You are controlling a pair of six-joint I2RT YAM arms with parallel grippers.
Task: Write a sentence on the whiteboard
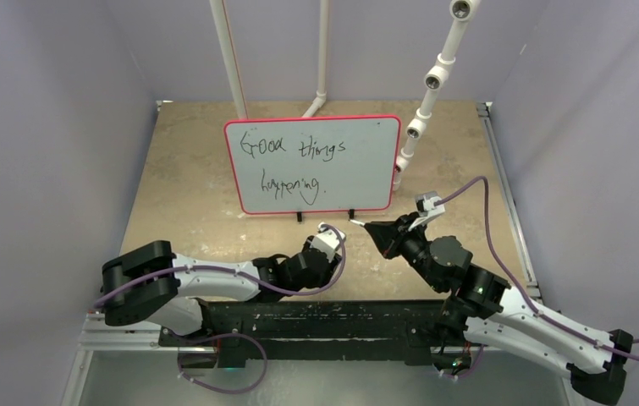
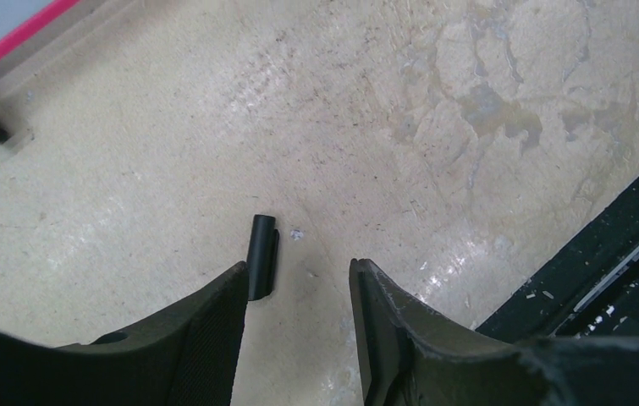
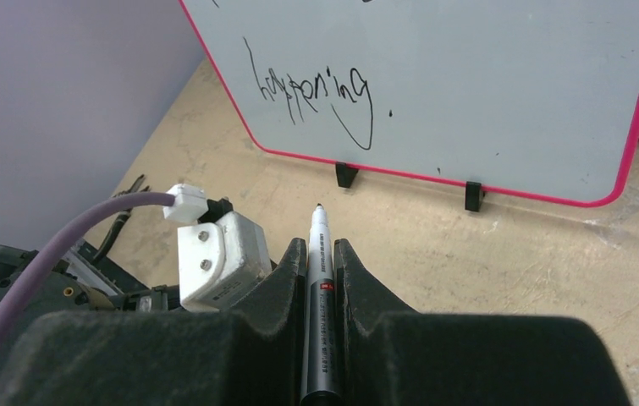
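The whiteboard (image 1: pixel 358 169) has a pink-red frame and carries the handwritten words "Good things happening." in black. My right gripper is shut on a marker (image 3: pixel 322 296), its bare tip pointing toward the board but clear of it. On the table lies a small black cap (image 2: pixel 261 258), seen in the left wrist view just beyond the fingertips. My left gripper is part open above it, nothing between its fingers. From the top view, the left arm hides the cap.
Two black feet, one of them this clip (image 3: pixel 474 196), hold the board's lower edge. White pipes (image 1: pixel 417 118) stand behind and to the right of it. A dark rail (image 1: pixel 333 317) borders the table's front. Dark-handled pliers (image 3: pixel 121 211) lie at the left.
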